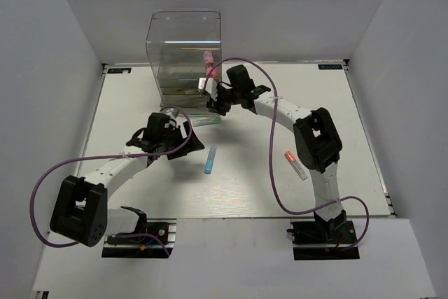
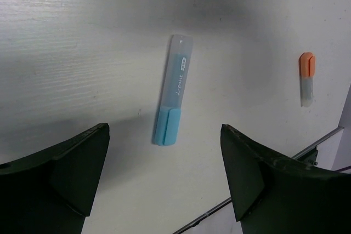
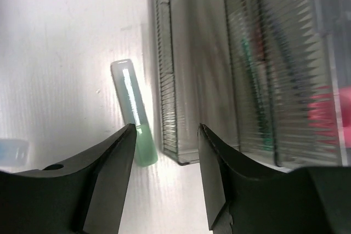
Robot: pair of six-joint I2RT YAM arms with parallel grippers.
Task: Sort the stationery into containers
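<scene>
The green highlighter pen (image 3: pixel 131 102) lies on the table alongside the front wall of the clear organizer (image 3: pixel 167 80), outside it. My right gripper is open near its green end, with nothing between the fingers. In the top view that pen (image 1: pixel 207 121) rests just in front of the organizer. A blue highlighter (image 2: pixel 174 91) lies flat on the table, its light blue cap toward my left gripper. That gripper hovers open and empty, apart from the blue pen. An orange-capped pen (image 1: pixel 295 165) lies on the right part of the table.
The tiered organizer (image 1: pixel 183 40) stands at the table's back, pink items (image 1: pixel 209 61) on its right side. Its front compartment looks empty in the right wrist view; thin pens stand in the one behind. The right half of the table is mostly clear.
</scene>
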